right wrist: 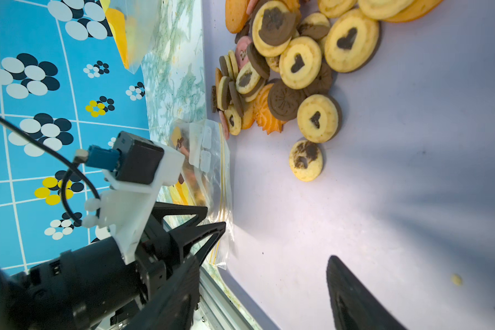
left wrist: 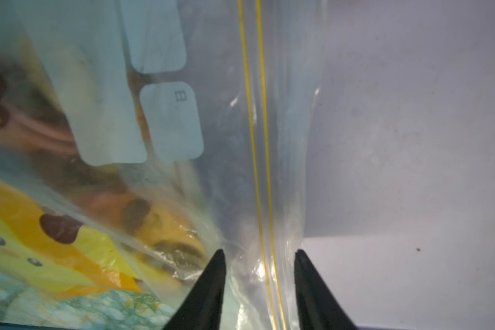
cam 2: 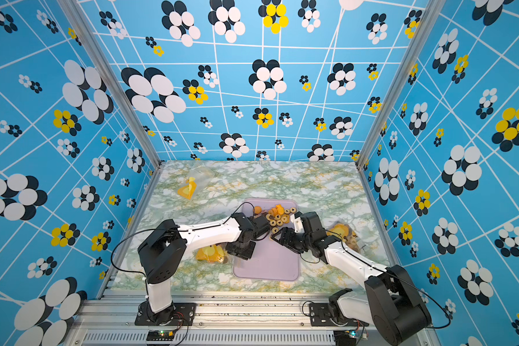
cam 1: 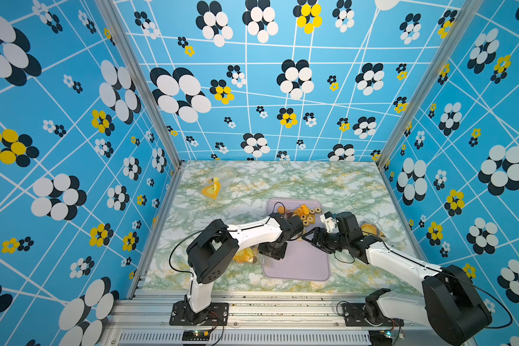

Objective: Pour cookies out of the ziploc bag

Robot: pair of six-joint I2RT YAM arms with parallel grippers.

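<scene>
A clear ziploc bag point(left wrist: 220, 126) with cookies and a yellow animal print lies at the left edge of the lilac tray point(cam 1: 297, 268), its yellow-lined zip side over the tray. My left gripper is part open at that zip edge, one finger on either side of the yellow lines in the left wrist view. Whether its fingers touch the plastic, I cannot tell. My right gripper stands open above the tray, nothing between its fingers. Loose cookies point(right wrist: 300, 63) are heaped at the tray's far end.
Towards the back left lies another bag point(cam 1: 211, 189), mostly clear with a yellow print. A further bag point(cam 2: 341, 231) with contents rests right of the tray, partly behind the right arm. The tray's near half is bare.
</scene>
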